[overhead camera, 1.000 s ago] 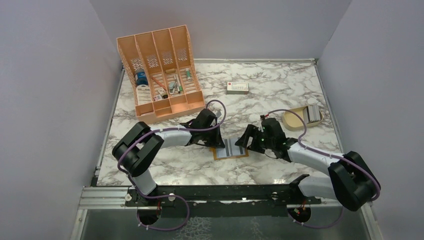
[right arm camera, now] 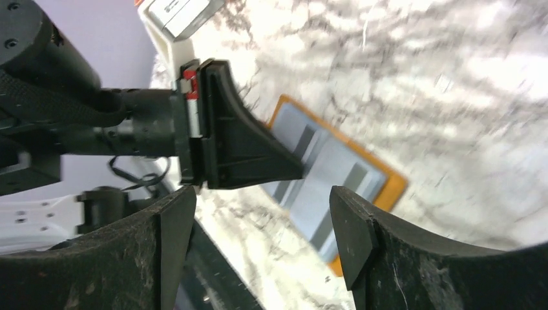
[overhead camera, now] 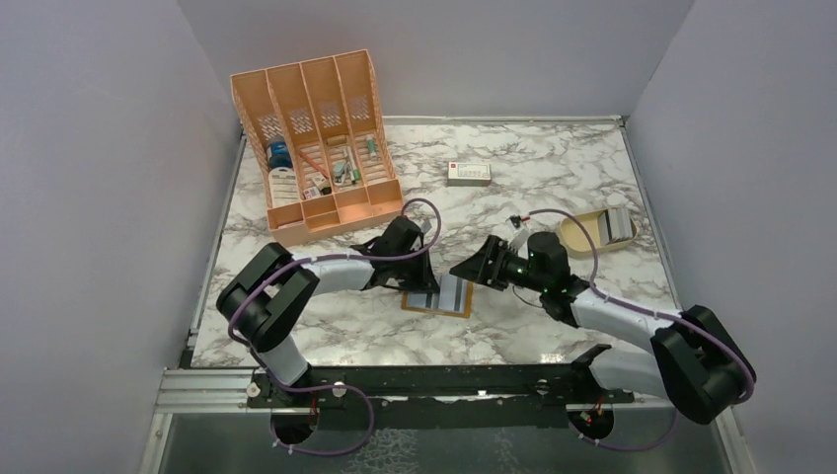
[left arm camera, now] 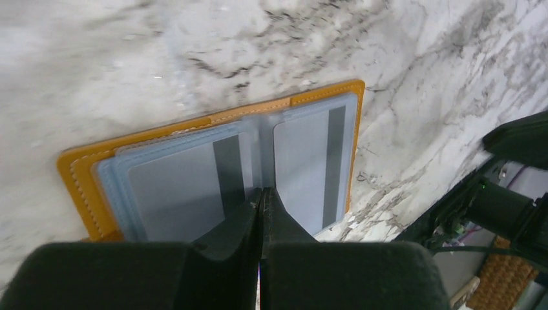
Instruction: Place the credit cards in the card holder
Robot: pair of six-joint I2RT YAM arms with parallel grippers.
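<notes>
An orange-edged card holder (overhead camera: 455,299) with clear pockets lies open on the marble table, between my two arms. Its two panels, each with a dark stripe, show in the left wrist view as a left panel (left arm camera: 178,187) and a right panel (left arm camera: 310,161). My left gripper is shut, its tips over the holder's middle fold, and nothing shows between them; whether they touch is unclear. To the right of the holder, my right gripper stands open and empty. Several cards (overhead camera: 617,225) stand in a tan tray at the right.
The tan tray (overhead camera: 574,240) is behind my right arm. A small white and grey box (overhead camera: 469,175) sits at the back middle. A peach compartment organizer (overhead camera: 286,234) with small items stands at back left. Bare marble surrounds the holder.
The card holder has slid left along the table, by about a third of its width. My right gripper has shifted left with it; the left arm has barely moved.
</notes>
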